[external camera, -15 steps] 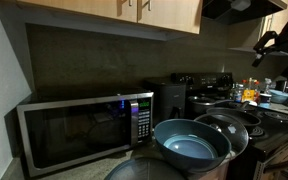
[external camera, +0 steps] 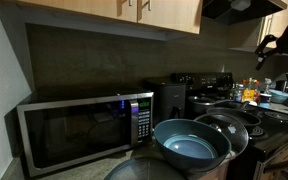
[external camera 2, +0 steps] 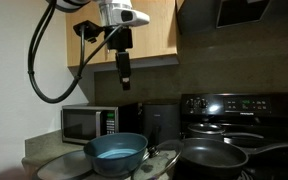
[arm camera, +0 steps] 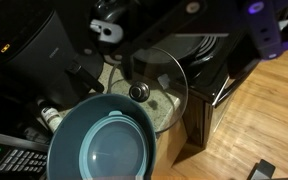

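My gripper (external camera 2: 125, 80) hangs high above the counter, clear of the cookware; its fingers are too dark and small to tell open from shut. At the right edge of exterior view 1, part of the dark arm (external camera: 284, 46) shows. A blue pot (external camera: 192, 145) stands on the counter in front of the microwave (external camera: 84, 130). From above, the wrist view shows the pot (arm camera: 104, 145) with a lighter blue round inside. Beside it lies a glass lid (arm camera: 167, 105) with a dark knob (arm camera: 139, 92).
A black frying pan (external camera 2: 212, 153) sits on the stove at the right. Another dark round pan or lid (external camera: 144, 170) lies at the counter's front. Wooden cabinets (external camera 2: 159, 35) hang above. Wooden floor (arm camera: 259, 110) lies beyond the counter edge.
The arm at the right edge of exterior view 1 has shifted slightly. The pot, lid and microwave have stayed put.
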